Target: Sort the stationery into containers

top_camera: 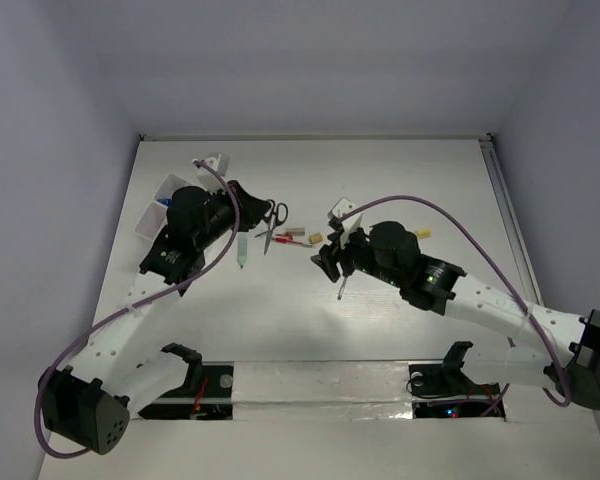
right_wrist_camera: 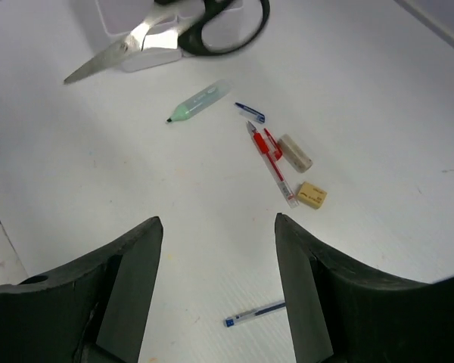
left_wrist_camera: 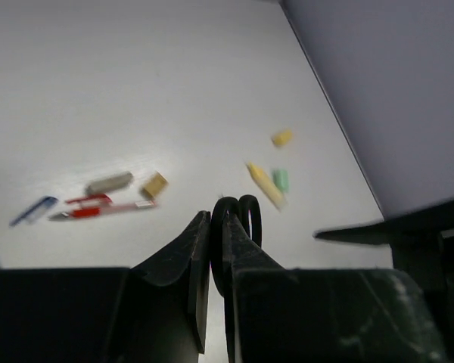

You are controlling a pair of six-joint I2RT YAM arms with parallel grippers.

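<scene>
My left gripper is shut on the black-handled scissors by a handle loop; the scissors hang in the air, blades pointing down in the top view. Facing them from the right, my right gripper stands part open with nothing between its fingers. The white divided container is at the table's left, partly behind the left arm, with something blue inside. On the table lie a green marker, a red pen, a blue-capped piece, a greyish eraser, a tan block and a blue pen.
Toward the right side are a yellow marker, a small green piece and a yellow piece. The front-middle and back of the white table are clear. A wall bounds the right.
</scene>
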